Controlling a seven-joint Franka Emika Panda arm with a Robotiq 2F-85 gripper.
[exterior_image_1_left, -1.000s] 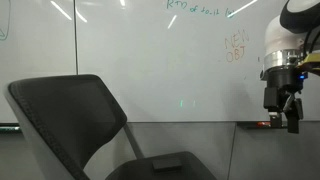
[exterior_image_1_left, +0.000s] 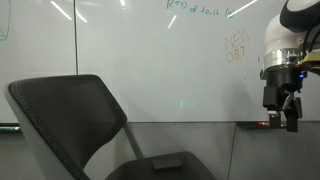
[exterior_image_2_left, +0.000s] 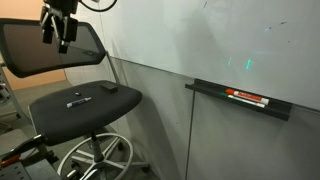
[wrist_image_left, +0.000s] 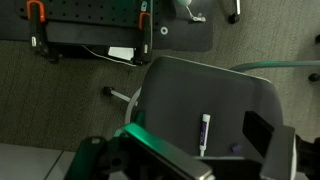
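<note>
My gripper (exterior_image_1_left: 282, 118) hangs in the air at the right of exterior view 1, its fingers apart with nothing between them. In exterior view 2 the gripper (exterior_image_2_left: 56, 43) is in front of the mesh backrest, above the level of the seat. A black office chair's seat (exterior_image_2_left: 60, 122) carries a marker with a pale barrel (exterior_image_2_left: 77, 102) and a small dark object (exterior_image_2_left: 109, 87). From the wrist, both the marker (wrist_image_left: 204, 132) and the dark object (wrist_image_left: 236, 149) show between the fingers, well below them. The marker lies flat, apart from the dark object.
A whiteboard (exterior_image_1_left: 180, 70) with writing stands behind the chair. Its ledge (exterior_image_2_left: 280, 108) holds red and white markers. The wrist view also shows a dark tabletop edge (wrist_image_left: 90, 33) with orange-handled clamps beside the chair. Most of the seat is bare.
</note>
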